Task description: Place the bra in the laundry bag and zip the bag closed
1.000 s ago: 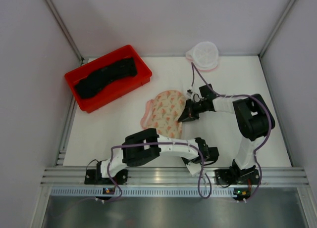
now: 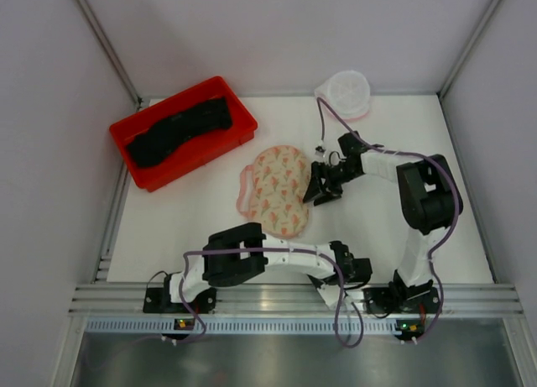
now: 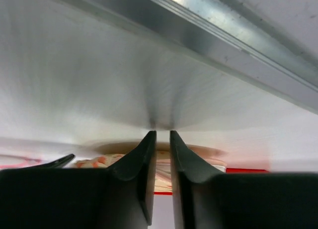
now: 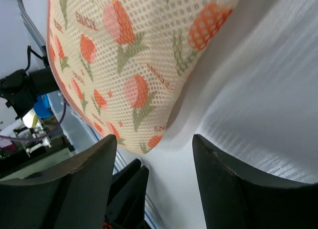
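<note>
The cream mesh item with orange tulip print (image 2: 273, 190) lies mid-table, filling the upper left of the right wrist view (image 4: 124, 65). My right gripper (image 2: 315, 194) hangs at its right edge, fingers well apart with nothing between them. My left gripper (image 2: 340, 278) is at the front edge; in its wrist view the fingertips are slightly apart over bare pale surface and metal rail, nothing seen between them. A round white mesh item (image 2: 344, 93), possibly the laundry bag, lies at the back right.
A red bin (image 2: 143, 177) with dark cloth in it stands at the back left. The table's left side and far right are clear. Metal rails (image 2: 210, 293) run along the front edge.
The right gripper's fingers have spread apart at the printed fabric's edge. The left gripper has shifted slightly toward the front and right. The fabric has shifted slightly left since about a second ago.
</note>
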